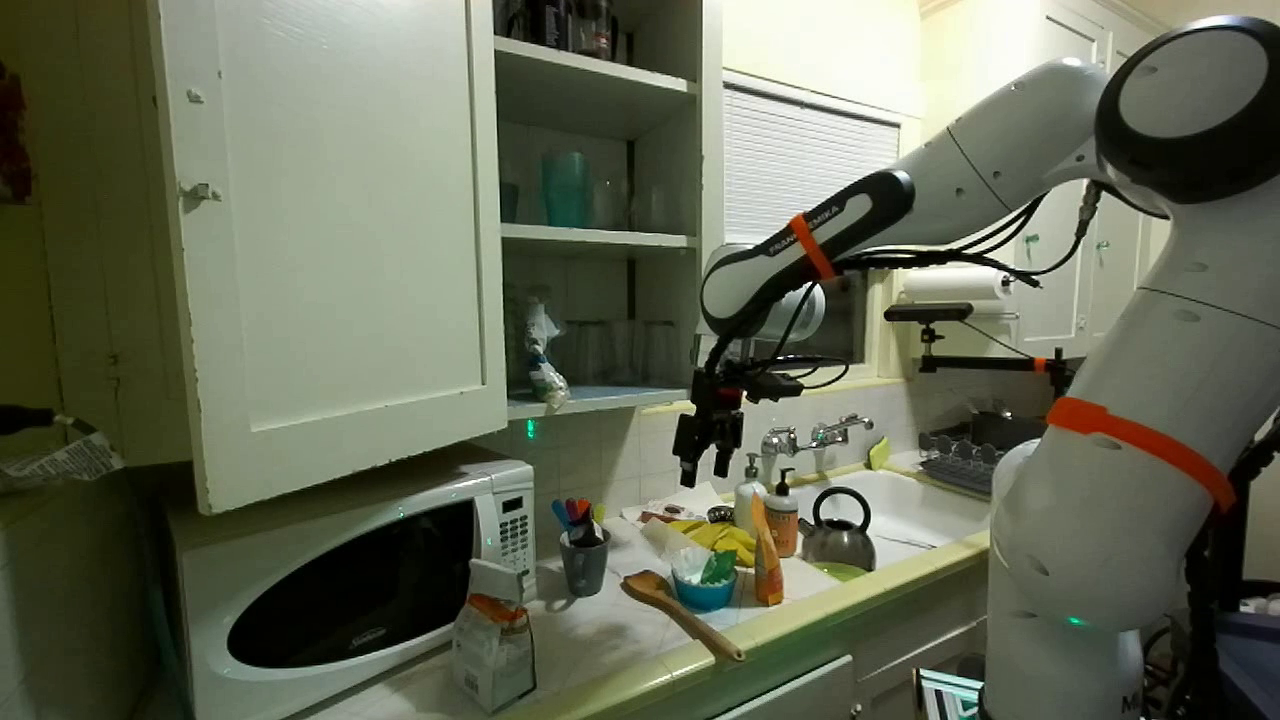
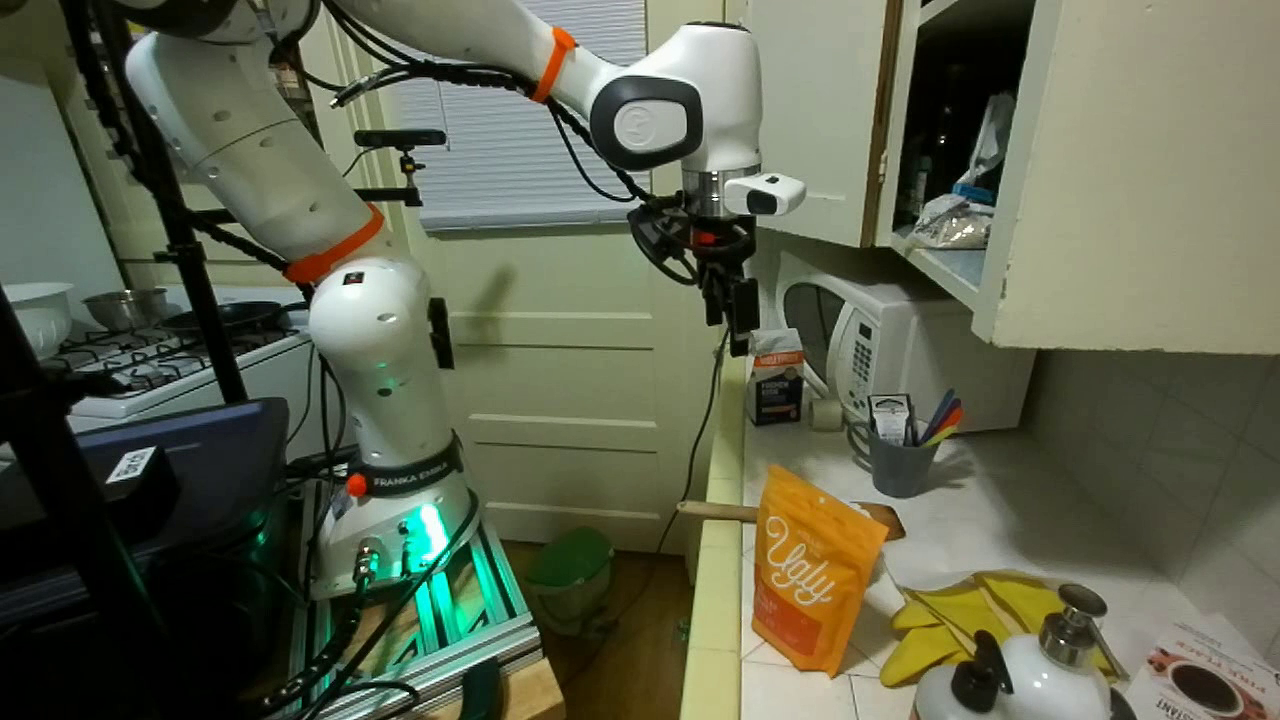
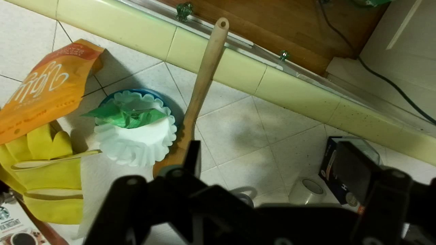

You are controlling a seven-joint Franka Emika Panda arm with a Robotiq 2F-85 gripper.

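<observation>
My gripper (image 1: 705,468) hangs above the counter with its fingers apart and nothing between them. In the wrist view one finger (image 3: 192,157) stands at centre and the other at right, with bare tile in the gap. Below lies a wooden spatula (image 3: 203,77), its handle reaching over the yellow counter edge. Beside it sits a blue bowl (image 1: 704,590) holding white paper liners (image 3: 137,143) and a green packet (image 3: 126,115). An orange pouch (image 2: 816,570) stands upright next to the bowl in exterior view 1. A grey cup (image 2: 900,466) holds several colourful-handled utensils.
Yellow gloves (image 2: 972,618), soap bottles (image 1: 781,518) and a kettle (image 1: 839,546) crowd the sink side. A microwave (image 1: 360,576) and a coffee bag (image 1: 494,654) stand opposite. An open cabinet door (image 1: 348,216) hangs above the microwave. Tile between spatula and coffee bag is clear.
</observation>
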